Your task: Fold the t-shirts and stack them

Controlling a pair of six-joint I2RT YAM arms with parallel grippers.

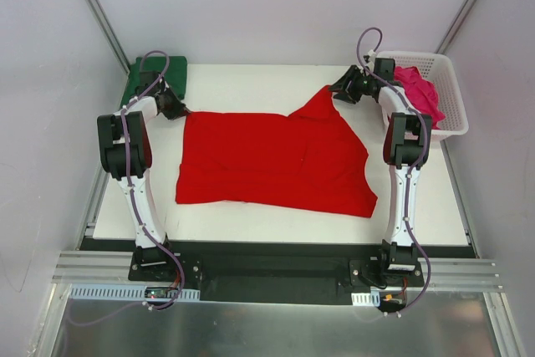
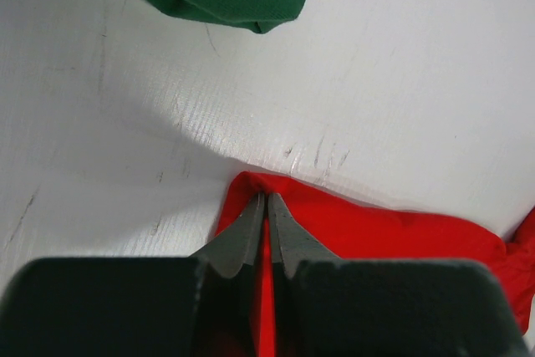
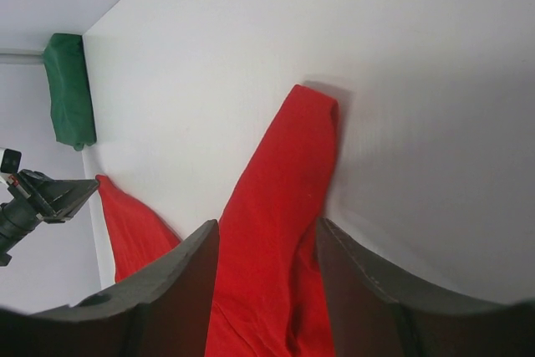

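Note:
A red t-shirt lies spread on the white table, one upper corner sticking up toward the back right. My left gripper is shut at its upper left corner; in the left wrist view the fingertips meet on the red cloth. My right gripper is open over the raised right corner of the shirt; in the right wrist view that corner lies beyond the two fingers, not between them.
A folded green cloth lies at the back left. A white basket with pink cloth stands at the back right. The back middle and front edge of the table are bare.

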